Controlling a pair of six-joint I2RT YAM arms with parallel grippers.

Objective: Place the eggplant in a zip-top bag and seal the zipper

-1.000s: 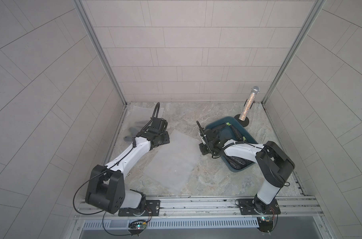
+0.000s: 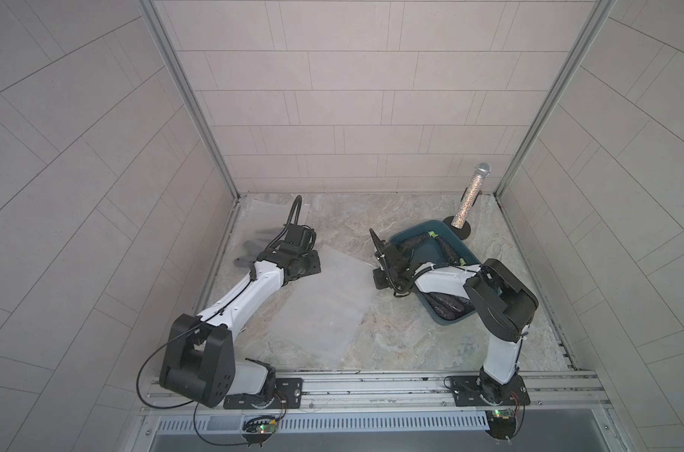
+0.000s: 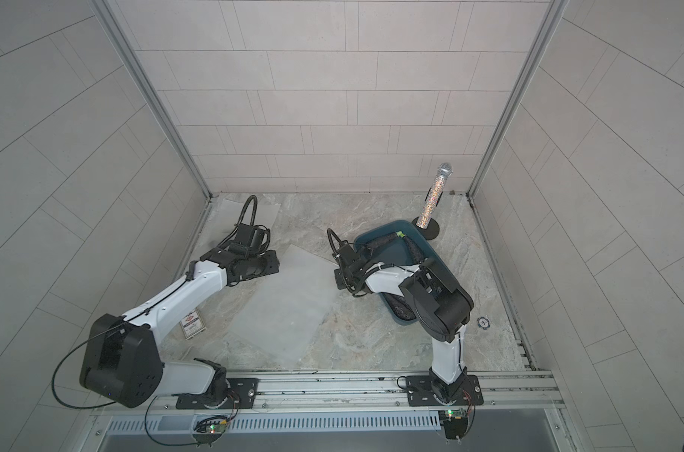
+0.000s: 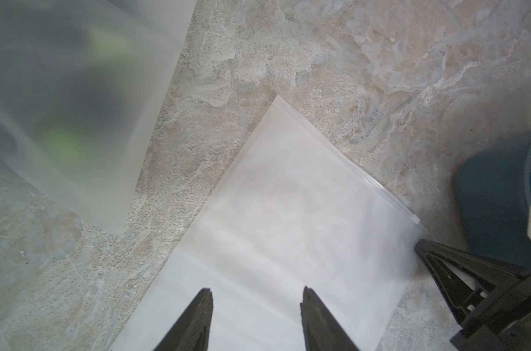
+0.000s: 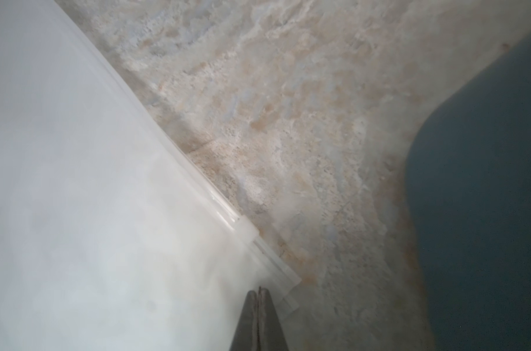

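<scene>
Flat on the table lies an empty-looking frosted zip top bag (image 2: pixel 330 305); its white slider (image 5: pixel 246 228) sits near the right corner of the zip edge. My right gripper is shut, its tips over that corner just below the slider, with nothing visible between them. Whether the tips touch the bag I cannot tell. Above the bag my left gripper stands open and empty. Dark eggplants (image 2: pixel 449 304) lie in the blue-green bin (image 2: pixel 436 321) at right, partly hidden by the right arm.
Another frosted bag (image 4: pixel 107 146) with dark, green-tipped shapes inside lies at the left. A glittery microphone on a stand (image 2: pixel 470 197) rises behind the bin. A small card box (image 3: pixel 192 324) is near the left arm. Bare table shows between bag and bin.
My right gripper has shifted slightly left toward the bag's corner, and the right arm's elbow has swung left. The left arm looks almost unchanged.
</scene>
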